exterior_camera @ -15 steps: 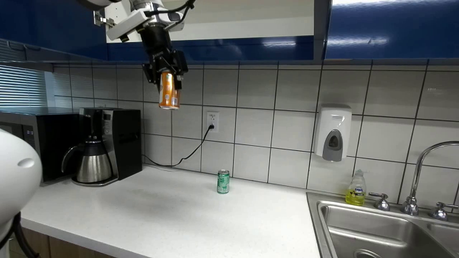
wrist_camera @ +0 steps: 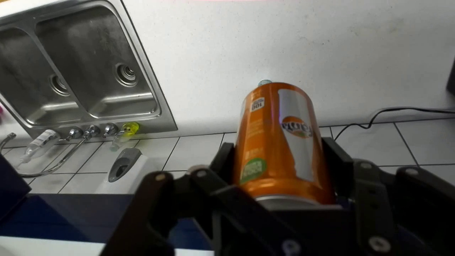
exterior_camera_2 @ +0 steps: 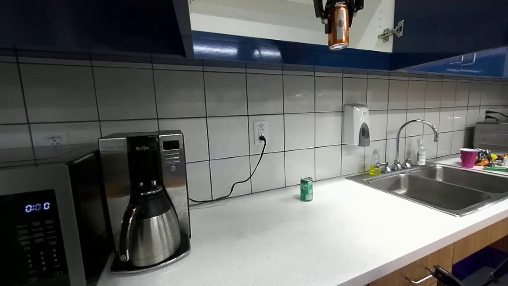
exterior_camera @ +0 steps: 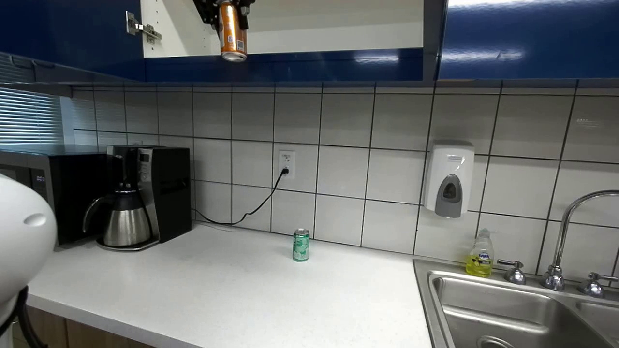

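Note:
An orange Fanta can [wrist_camera: 277, 140] is clasped upright between the black fingers of my gripper [exterior_camera: 227, 11], high over the counter. In exterior view 1 the can [exterior_camera: 233, 37] shows in front of the open cabinet's lower edge, its base bare below the fingers. Exterior view 2 has the same can [exterior_camera_2: 339, 28] at the top, under the gripper [exterior_camera_2: 339, 10]. Far below, a green can [exterior_camera_2: 306, 189] stands upright on the white counter [exterior_camera_2: 247, 238], near the tiled wall. Only a sliver of that green can's top [wrist_camera: 265, 82] shows in the wrist view.
The cabinet [exterior_camera: 336, 35] stands open, its visible interior bare. A blue rail [exterior_camera: 290, 67] runs along its bottom. A coffee maker [exterior_camera: 165, 191] and microwave [exterior_camera_2: 43, 205] are at the left, the sink [exterior_camera: 505, 301] at the right. The counter's middle is clear.
My gripper has risen with the orange can, from in front of the tiles to the cabinet's height. The arm above it has gone out of view. The green can has not moved.

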